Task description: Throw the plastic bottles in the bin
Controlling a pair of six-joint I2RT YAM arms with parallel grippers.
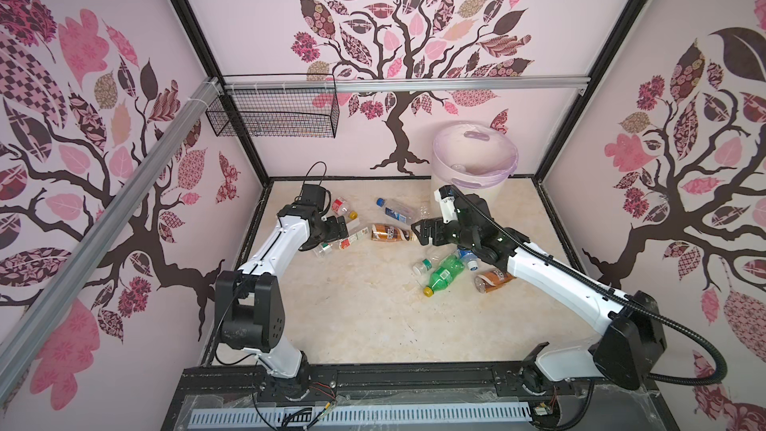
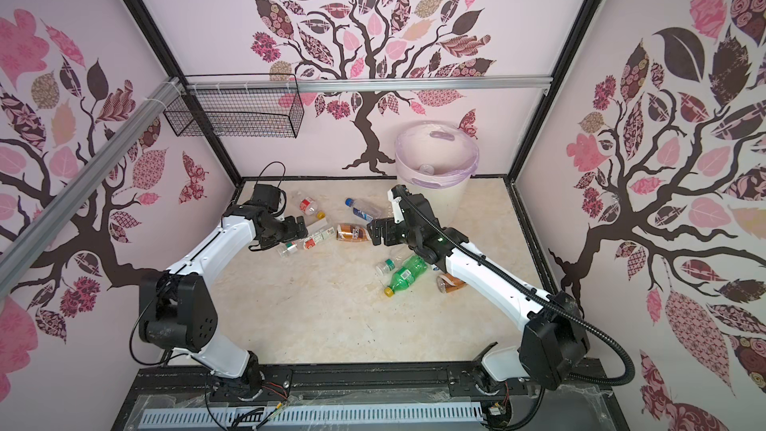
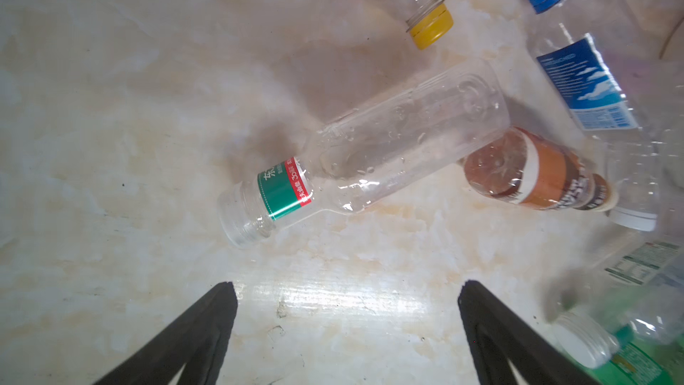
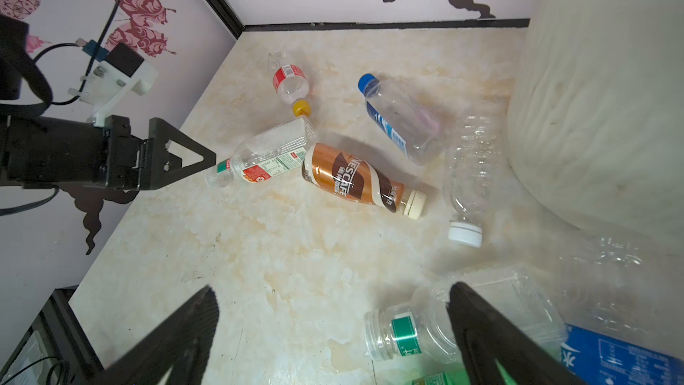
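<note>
My left gripper is open at the table's left, above a clear bottle with a green-and-red label (image 3: pixel 406 142); nothing is between its fingers. Open and empty too, my right gripper hangs over the middle of the bottles, in front of the bin. A brown coffee bottle (image 4: pixel 352 178), a blue-capped bottle (image 4: pixel 402 117), a white-capped clear bottle (image 4: pixel 470 174) and a yellow-capped bottle (image 4: pixel 290 82) lie around the left and back. Nearer the front right lie a green bottle (image 1: pixel 445 273) and another brown bottle (image 1: pixel 493 279). The white bin (image 2: pixel 437 183) stands at the back right.
Inside the bin a bottle (image 2: pixel 427 168) shows partly. A wire basket (image 1: pixel 275 114) hangs on the back left wall, above the table. The front and left front of the table (image 1: pixel 351 311) are clear.
</note>
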